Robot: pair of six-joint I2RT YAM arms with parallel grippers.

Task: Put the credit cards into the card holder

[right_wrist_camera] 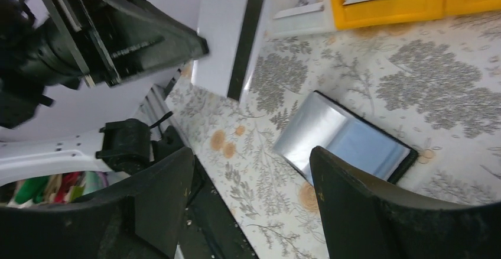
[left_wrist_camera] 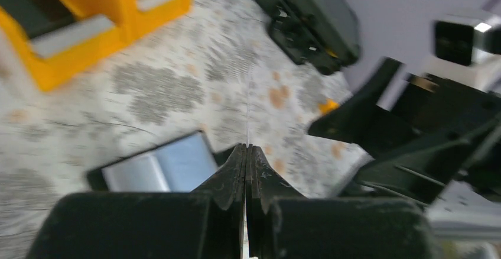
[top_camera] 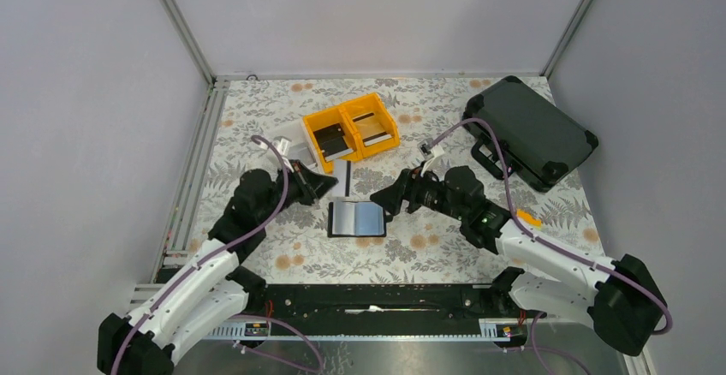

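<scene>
A white card with a black stripe (right_wrist_camera: pixel 227 40) is pinched in my left gripper (top_camera: pixel 334 183), which is shut on it above the table. From the left wrist view the card appears edge-on, a thin pale line rising from the fingertips (left_wrist_camera: pixel 242 167). The open card holder (top_camera: pixel 358 219), black-edged with clear and bluish sleeves, lies flat on the table just in front of the card. To its right my right gripper (top_camera: pixel 383 205) hovers close to the holder's edge. Its fingers (right_wrist_camera: pixel 340 182) stand wide apart with nothing between them, over the holder (right_wrist_camera: pixel 345 141).
Two yellow bins (top_camera: pixel 351 127) with cards inside stand at the back. A white bin (top_camera: pixel 295 145) sits left of them, partly covered by the left arm. A dark case (top_camera: pixel 532 131) fills the back right. Patterned table around the holder's front is clear.
</scene>
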